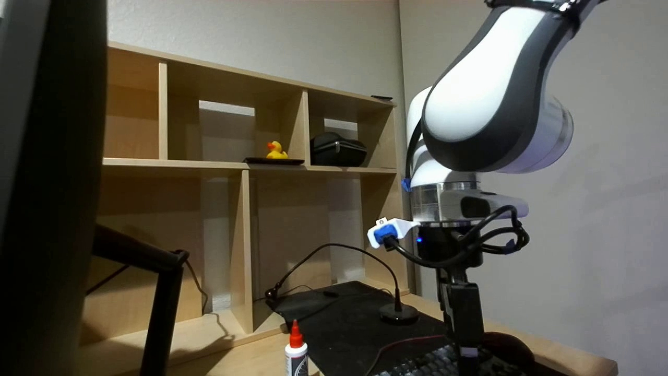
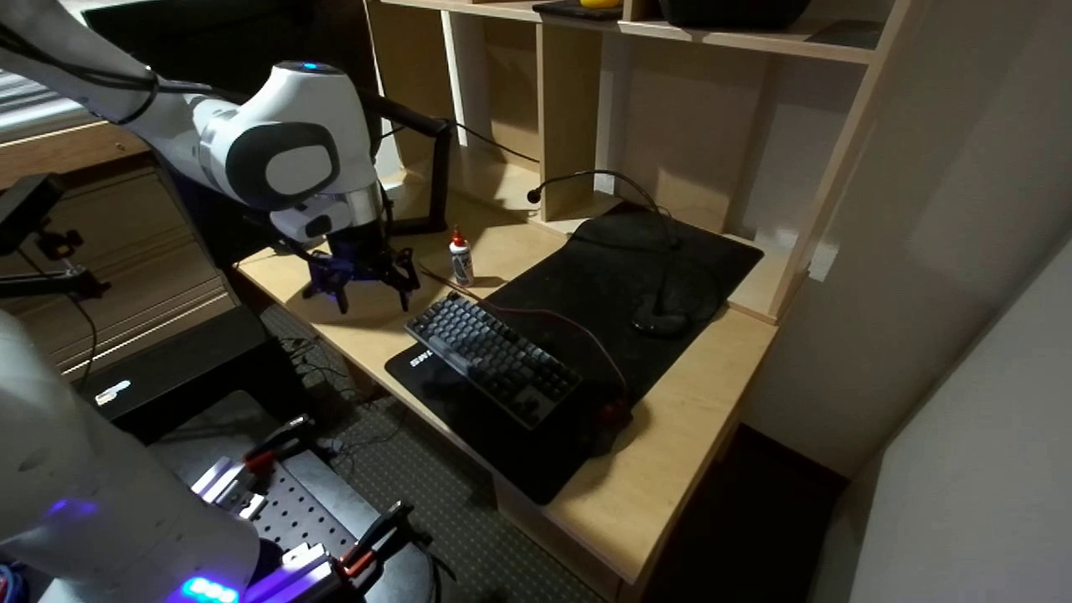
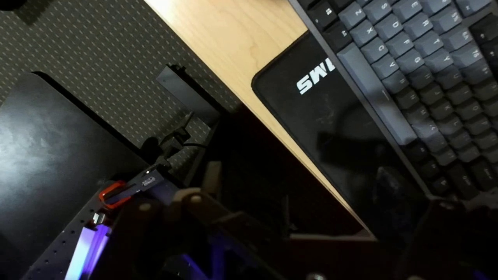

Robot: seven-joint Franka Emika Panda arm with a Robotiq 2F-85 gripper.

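My gripper (image 2: 374,301) hangs pointing down over the desk's left front part, left of the keyboard (image 2: 492,357). Its fingers are spread wide, and nothing shows between them. Dark fingers (image 3: 198,201) reach into the wrist view from below, partly lost in shadow. In that view the keyboard (image 3: 401,56) fills the upper right, lying on a black desk mat (image 3: 298,112). Behind the gripper and to its right, a white glue bottle (image 2: 461,263) with a red tip stands upright on the bare wood. In exterior view 1 the gripper partly covers the keyboard.
A desk microphone (image 1: 398,313) with a bent neck stands on the mat. Shelves at the back hold a yellow duck (image 1: 276,150) and a black case (image 1: 338,150). A monitor arm (image 2: 439,171) rises behind the gripper. Bare desk (image 2: 693,412) lies right of the mat.
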